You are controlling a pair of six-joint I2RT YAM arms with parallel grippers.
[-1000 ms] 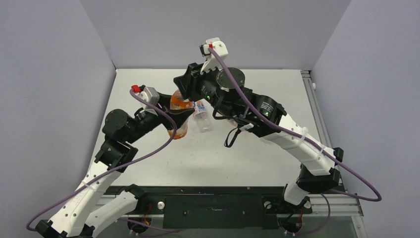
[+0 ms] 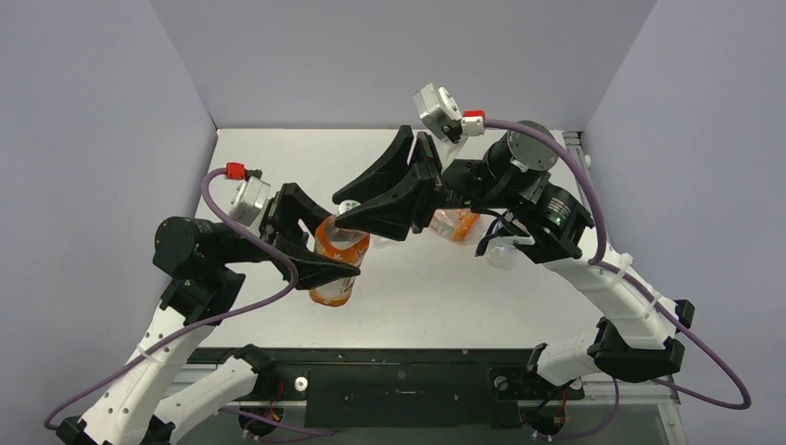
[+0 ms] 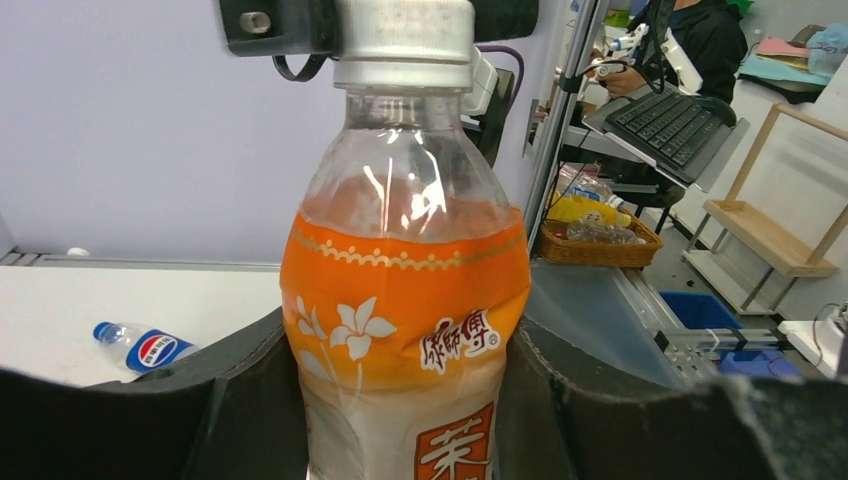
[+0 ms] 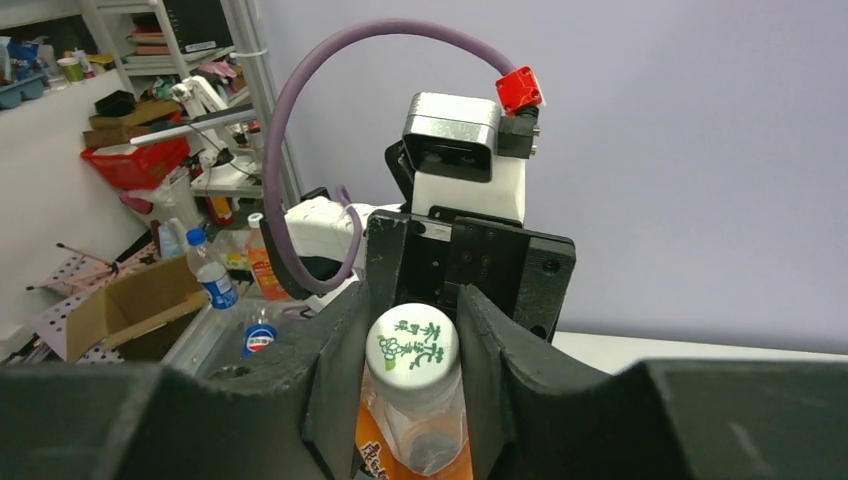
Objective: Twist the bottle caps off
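Note:
The orange-labelled bottle (image 3: pixel 405 270) is held upright in the air by my left gripper (image 2: pixel 343 243), its fingers on both sides of the label. A white cap (image 4: pixel 413 345) with green writing sits on the bottle's neck. My right gripper (image 2: pixel 339 209) has come to the cap from the right, its fingertips against opposite sides of it in both wrist views. In the left wrist view the white cap (image 3: pixel 405 40) and its lower ring show above the clear neck. The lower end of the bottle is out of that view.
Behind the right gripper lies another orange-labelled bottle (image 2: pixel 454 222), with a clear bottle (image 2: pixel 503 252) beside it on the white table (image 2: pixel 426 311). A Pepsi bottle (image 3: pixel 145 348) rests on the tabletop too. The table's front part is bare.
The right gripper has turned about the cap, its fingers now showing side by side with a gap. Both grippers and the bottle have shifted toward the table's front; the left arm also moved left.

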